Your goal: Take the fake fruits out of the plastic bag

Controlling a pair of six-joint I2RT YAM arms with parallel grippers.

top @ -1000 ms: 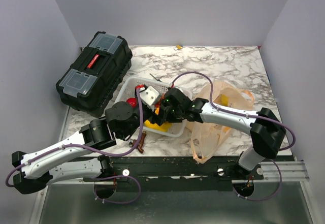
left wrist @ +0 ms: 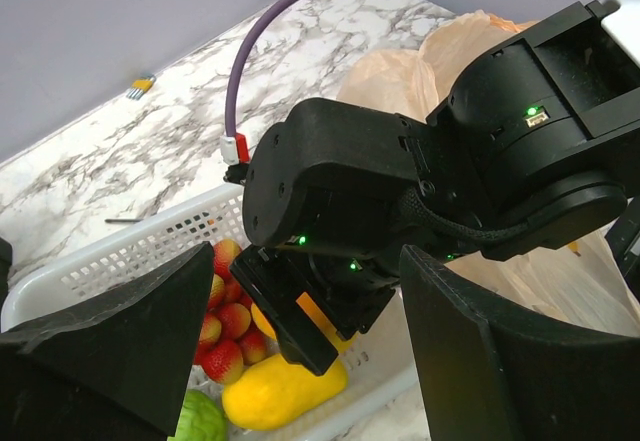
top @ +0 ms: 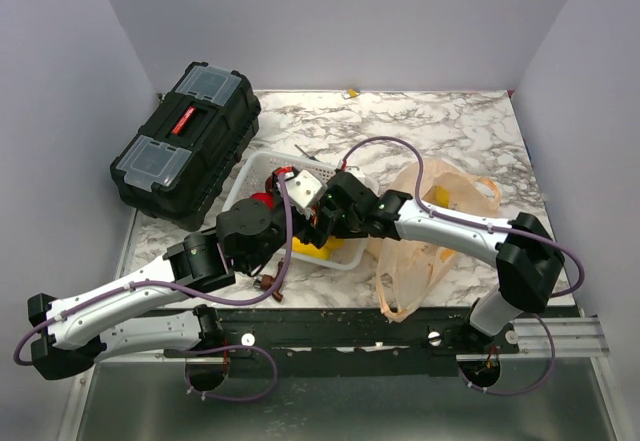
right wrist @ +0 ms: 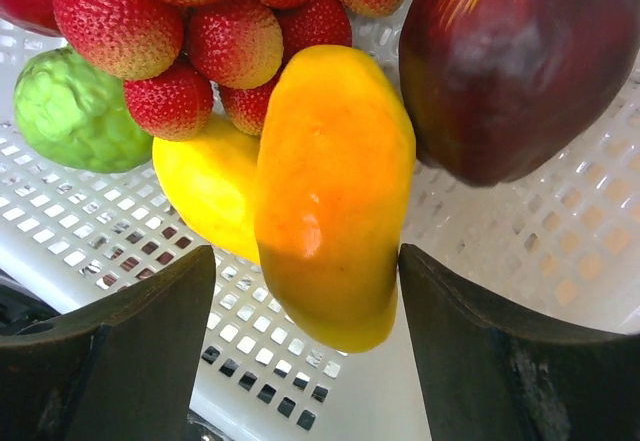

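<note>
In the right wrist view my right gripper is open over an orange-yellow mango (right wrist: pixel 335 191), which lies against another yellow fruit (right wrist: pixel 205 186) in the white basket (right wrist: pixel 320 406). The left finger (right wrist: pixel 165 326) stands clear of the mango; the other is close to its edge. My left gripper is open and empty, with the right arm's wrist (left wrist: pixel 340 176) showing beyond its fingers. At the right of the top view lies the crumpled translucent bag (top: pixel 410 271), with a yellow fruit (top: pixel 441 196) visible inside.
Strawberries (right wrist: pixel 120 21), a green fruit (right wrist: pixel 80 116) and a dark red fruit (right wrist: pixel 520 61) share the basket. A black toolbox (top: pixel 185 136) stands at the left. Both arms crowd together over the basket. The table's back (top: pixel 430 111) is mostly bare.
The left gripper has shifted slightly right, still open.
</note>
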